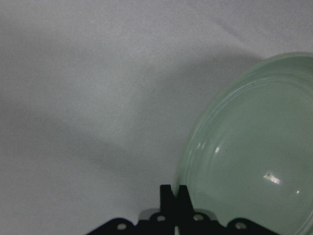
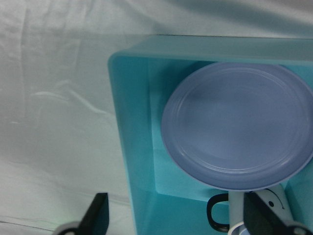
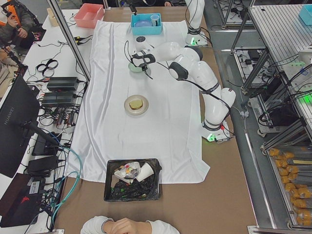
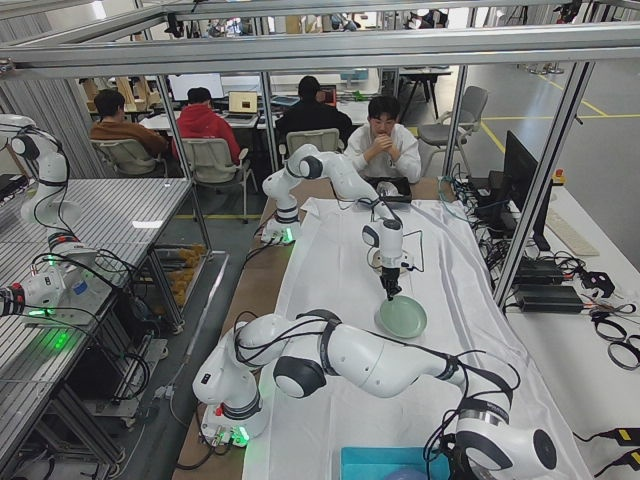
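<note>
My left gripper is shut on the near rim of a green plate (image 1: pixel 259 142), seen close in the left wrist view; in the camera right view the plate (image 4: pixel 403 318) is below that gripper. A beige plate (image 3: pixel 136 109) with a yellow sponge-like item (image 3: pixel 136 103) on it lies mid-cloth. A blue bin (image 2: pixel 132 147) holds a purple-blue plate (image 2: pixel 237 122) and a white mug (image 2: pixel 266 208) with a black handle. My right gripper is open above the bin.
A black lined tray (image 3: pixel 131 192) with rubbish stands at the near end of the white cloth (image 3: pixel 112 136). A pink bin (image 3: pixel 88 14) is at the far left. The middle of the cloth around the beige plate is clear.
</note>
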